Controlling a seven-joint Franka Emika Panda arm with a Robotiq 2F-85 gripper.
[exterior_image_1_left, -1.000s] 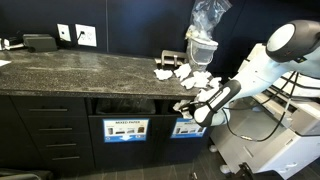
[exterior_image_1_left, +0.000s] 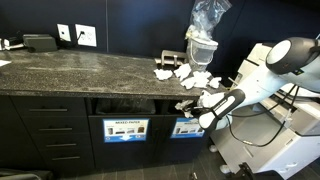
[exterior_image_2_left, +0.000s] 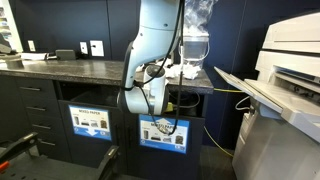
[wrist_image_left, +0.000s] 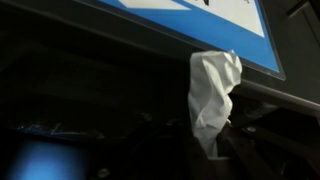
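A crumpled white paper (wrist_image_left: 212, 95) stands up from between the dark fingers of my gripper in the wrist view. The gripper is shut on its lower end, and the fingers are mostly lost in shadow there. In exterior view 1 the arm's wrist (exterior_image_1_left: 208, 116) is at the counter front, beside the right-hand bin opening. A blue and white label (exterior_image_1_left: 187, 128) marks that bin. In exterior view 2 the white arm (exterior_image_2_left: 150, 90) hides the gripper.
More crumpled papers (exterior_image_1_left: 182, 71) lie on the dark countertop (exterior_image_1_left: 90, 75), near a clear container (exterior_image_1_left: 202, 50). The left bin opening (exterior_image_1_left: 125, 105) has a mixed paper label (exterior_image_1_left: 125, 130). A white copier (exterior_image_2_left: 285, 115) stands to the right.
The arm has shifted slightly to the right in exterior view 1, and its elbow sits a little lower. The papers on the counter have not moved.
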